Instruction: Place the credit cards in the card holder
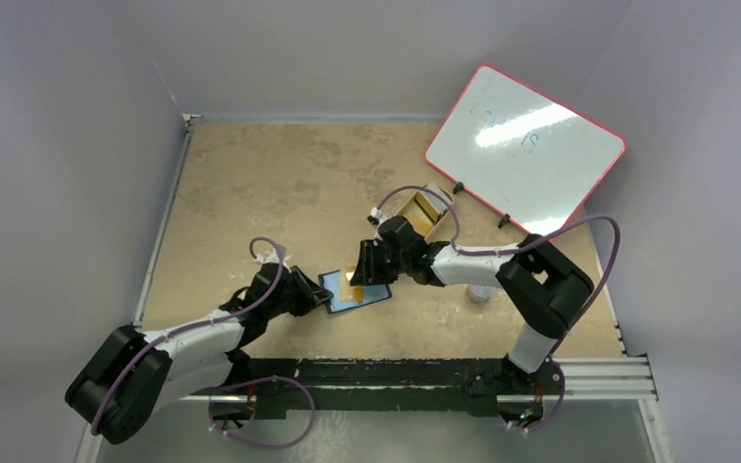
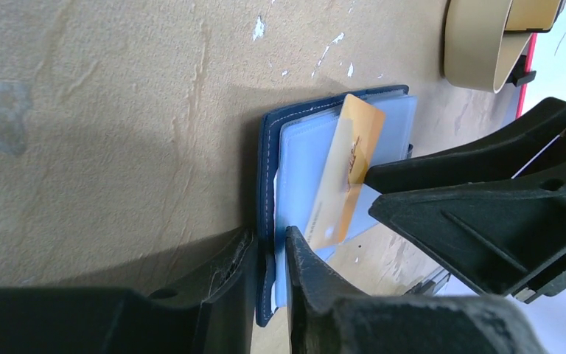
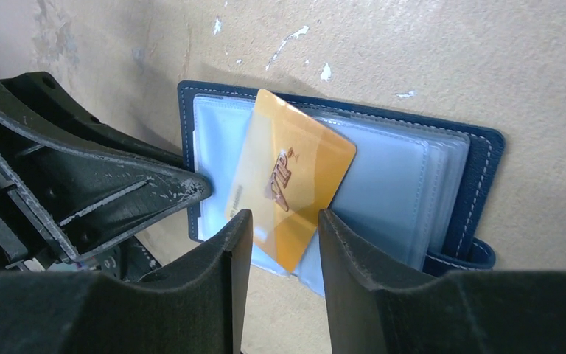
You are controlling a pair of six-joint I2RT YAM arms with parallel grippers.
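The dark-blue card holder [image 1: 376, 296] lies open on the table, its pale blue inner pages facing up. An orange card [image 3: 306, 151] rests at a slant across these pages; whether part of it is inside a slot cannot be told. Fingers parted, my left gripper is at the holder's left end, with the cover and page edge between its fingertips. My right gripper stands open above the card's near end, one finger to each side. In the top view its fingers partly hide the card [image 1: 348, 292].
Behind the right arm sits a tan box [image 1: 417, 214] with cards inside. A whiteboard [image 1: 526, 149] with a red rim leans at the back right. Both grippers are close together over the holder; the table's left and back-left areas [image 1: 270, 183] are clear.
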